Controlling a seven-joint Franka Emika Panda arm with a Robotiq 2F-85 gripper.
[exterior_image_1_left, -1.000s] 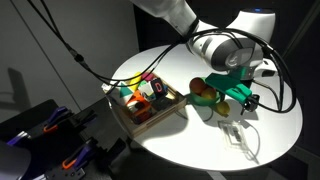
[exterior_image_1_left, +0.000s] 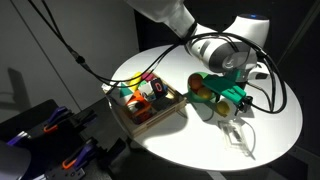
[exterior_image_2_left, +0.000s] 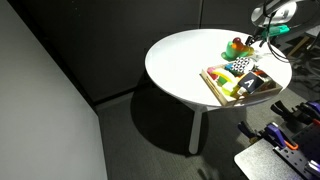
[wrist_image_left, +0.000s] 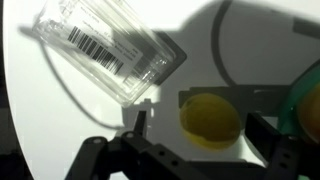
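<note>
A round yellow fruit (wrist_image_left: 210, 121), perhaps a lemon, rests on the white table, seen close up in the wrist view and small in exterior view 1. My gripper is open above it, with one dark finger showing on either side of the fruit. Whether the fingers touch it I cannot tell. At the wrist view's right edge is part of a green bowl (wrist_image_left: 293, 112). In exterior view 1 the bowl (exterior_image_1_left: 203, 98) holds orange and reddish round fruits (exterior_image_1_left: 197, 82), partly hidden by the arm.
A clear package with a barcode (wrist_image_left: 105, 45) lies flat near the fruit. An open box (exterior_image_1_left: 162, 117) of colourful items stands on the table to the bowl's left in exterior view 1. Bare table (exterior_image_2_left: 185, 55) spreads across the left in exterior view 2.
The arm's green-marked wrist has come down slightly toward the yellow fruit. The box appears unmoved, but the bowl and the fruits in it have shifted slightly.
</note>
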